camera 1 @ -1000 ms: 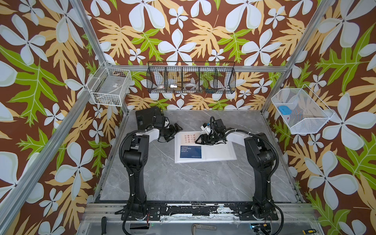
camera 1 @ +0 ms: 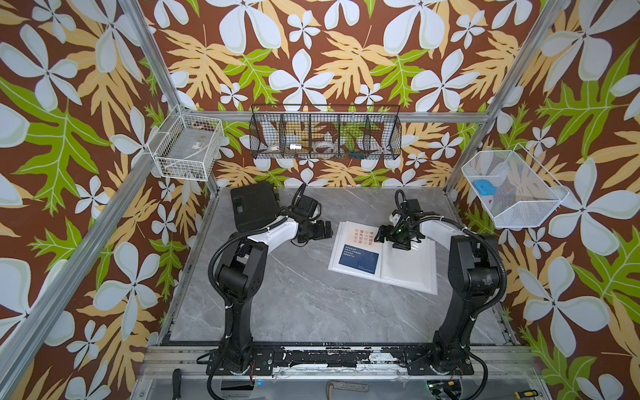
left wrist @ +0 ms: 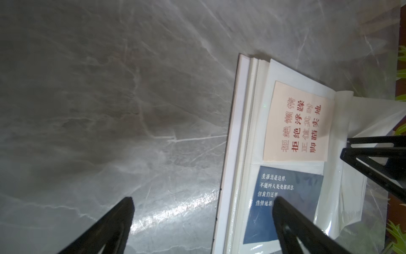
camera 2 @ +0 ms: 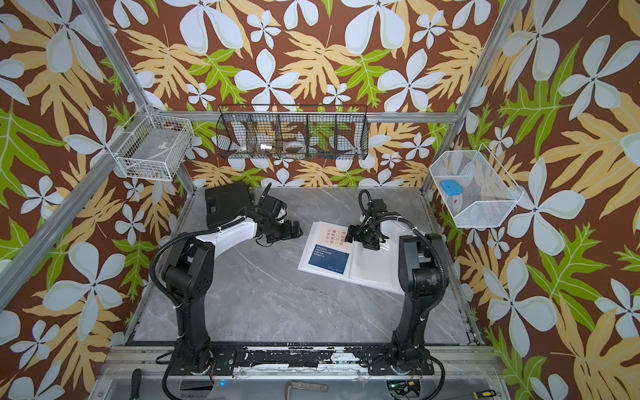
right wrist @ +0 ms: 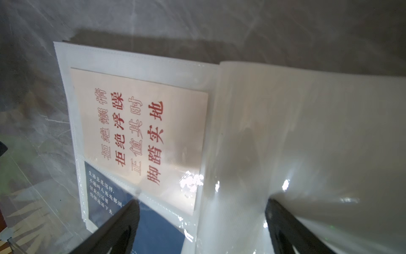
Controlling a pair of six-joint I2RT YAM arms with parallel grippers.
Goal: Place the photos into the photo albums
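The photo album (camera 1: 408, 273) lies open on the table, turned at a slant. On its left page sit a cream photo with red writing (right wrist: 139, 131) and, below it, a dark blue photo with white writing (left wrist: 283, 196); both appear to lie under clear film. The right page (right wrist: 321, 148) shows no photo, and its glossy film is bulged. My right gripper (camera 1: 380, 234) is over the album near the fold, fingers apart, with no photo between them. To the left of the album, my left gripper (camera 1: 328, 230) stands open and empty above bare table.
A black flat case (camera 1: 254, 206) lies at the back left, behind the left arm. Wire baskets hang around the table: a white one (camera 1: 190, 146) at left, a black one (camera 1: 325, 136) at back, a white one (camera 1: 513, 190) at right. The front of the table is clear.
The album has shifted right and turned to a slant, with my right arm moving rightward too. My left gripper has also moved right, towards the album's left edge.
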